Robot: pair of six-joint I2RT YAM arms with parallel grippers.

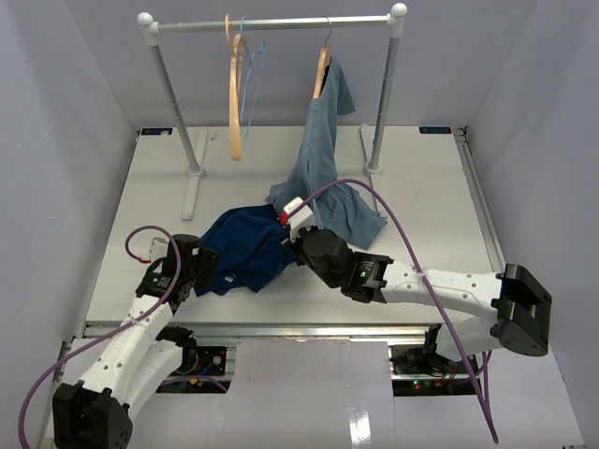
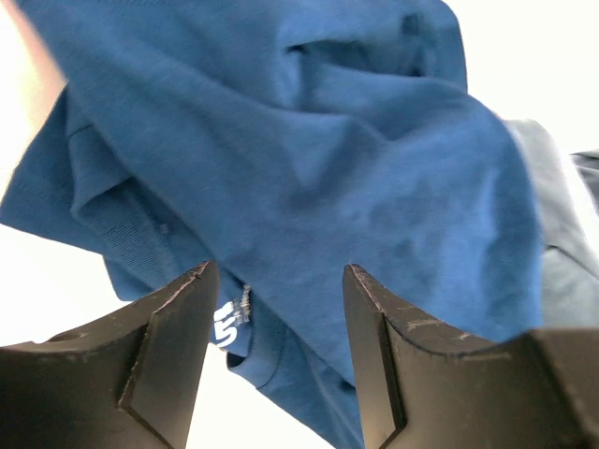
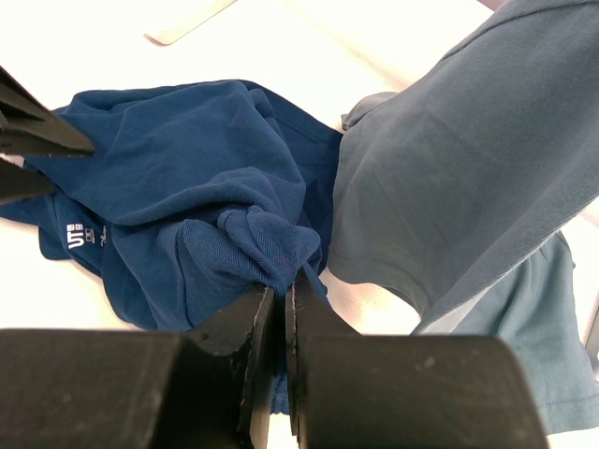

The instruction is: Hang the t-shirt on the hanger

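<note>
A navy T-shirt (image 1: pixel 243 248) lies crumpled at the middle of the table, with a white label showing. My right gripper is shut on a gathered fold of it, seen in the right wrist view. My left gripper stands open over the shirt's left part, its fingers apart with cloth visible beneath. Above, wooden hangers (image 1: pixel 235 103) and blue ones hang on the white rail; a grey-teal garment (image 1: pixel 318 145) drapes from another wooden hanger down onto the table, right beside the navy shirt.
The rack's posts (image 1: pixel 383 94) and feet stand at the back left and right. Bare table (image 1: pixel 440 196) shows at the right and at the back left. The grey-teal cloth fills the area behind my right gripper.
</note>
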